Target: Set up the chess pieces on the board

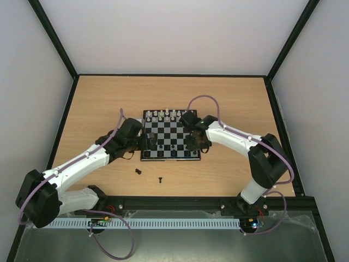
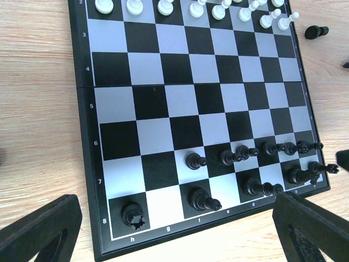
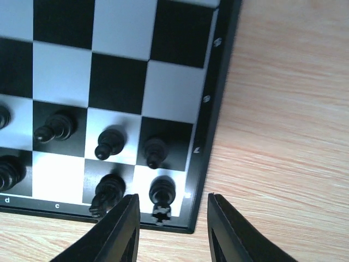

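The chessboard (image 1: 167,131) lies mid-table. White pieces (image 2: 196,8) stand along its far side. On the near side are black pieces: a rook (image 2: 132,215) in the h corner, a taller piece (image 2: 203,200), a pawn (image 2: 194,160), and several toward the a side. My left gripper is open over the near left part, nothing between its fingers. Over the near right corner, my right gripper has its fingers apart. The corner rook (image 3: 162,197) stands upright on its square, apart from both fingers, with a pawn (image 3: 155,151) behind it.
Two loose black pieces, one larger (image 1: 138,171) and one small (image 1: 160,179), lie on the table before the board. Another black piece (image 2: 316,31) lies off its right side. Bare wood (image 3: 283,136) is free right of the board.
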